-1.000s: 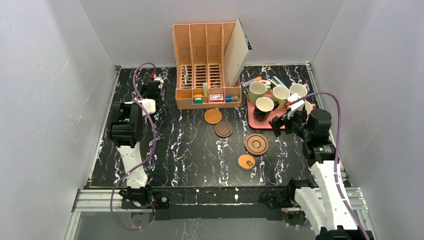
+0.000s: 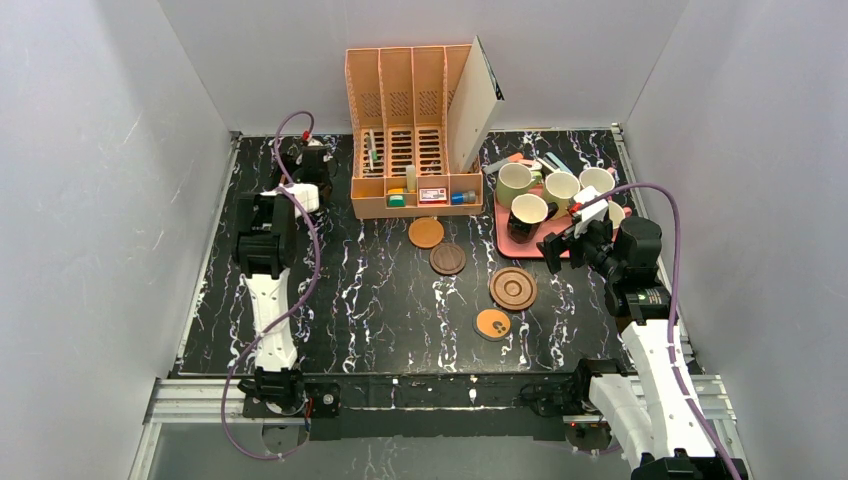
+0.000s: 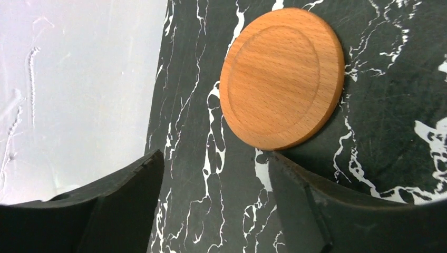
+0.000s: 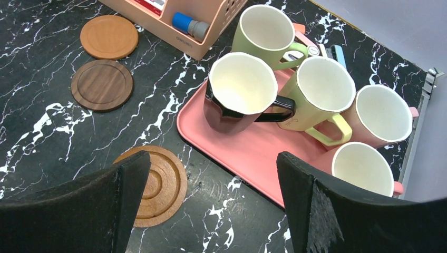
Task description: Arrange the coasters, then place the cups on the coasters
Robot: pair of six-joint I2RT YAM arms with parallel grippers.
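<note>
Several cups stand crowded on and around the pink tray (image 2: pixel 507 243) at the back right. Among them, the dark cup (image 4: pixel 226 117) sits at the tray's left side. A plain wooden coaster (image 3: pixel 282 79) lies just ahead of my left gripper, whose fingers are apart with only tabletop between them; the arm hides that coaster from above. My right gripper is open and empty, over the front of the tray. Other coasters lie mid-table: an orange-brown one (image 2: pixel 426 233), a dark one (image 2: pixel 448 259), a ringed one (image 2: pixel 513 288) and an orange patterned one (image 2: pixel 492 324).
A peach organizer (image 2: pixel 414 205) with small items stands at the back centre, a white board (image 2: pixel 474 105) leaning in it. Walls close in the left, back and right. Tabletop (image 2: pixel 390 320) at the front centre-left is clear.
My left arm has shifted right, its gripper moving slightly toward the back of the table. The right arm, cups and mid-table coasters stay where they were.
</note>
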